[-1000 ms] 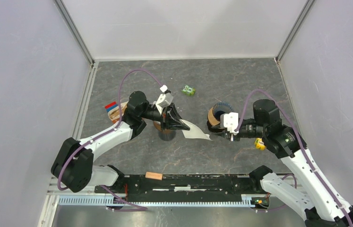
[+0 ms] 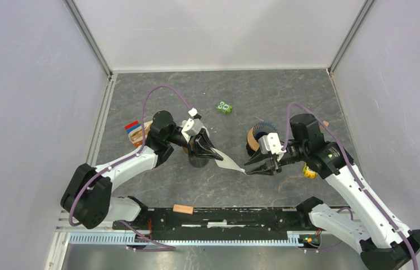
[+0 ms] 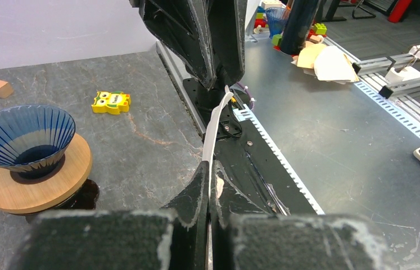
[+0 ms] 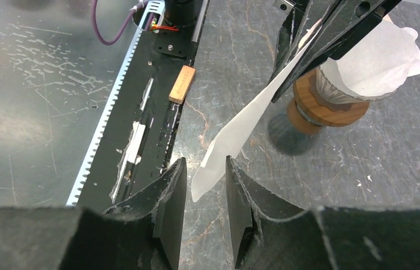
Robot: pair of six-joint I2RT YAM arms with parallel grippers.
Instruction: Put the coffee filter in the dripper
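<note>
In the middle of the top view a white paper filter [image 2: 227, 161] is pinched edge-on in my left gripper [image 2: 216, 154], which is shut on it. My right gripper stands part open with the filter's free end between or just beyond its fingertips; contact is not clear. The blue ribbed dripper [image 3: 22, 134] on a wooden ring [image 3: 67, 185] stands beside my right arm. A second dripper holder [image 4: 331, 115], holding white filters [image 4: 379, 62], stands under my left gripper.
A green toy [image 2: 224, 107], a yellow toy [image 3: 111, 103] and a wooden cube [image 3: 0, 89] lie on the grey mat. A wooden block [image 2: 183, 208] lies on the front rail. The back centre is clear but for the green toy.
Over the last second my left gripper has turned slightly with the filter, and my right gripper has moved toward the front to the filter's free end.
</note>
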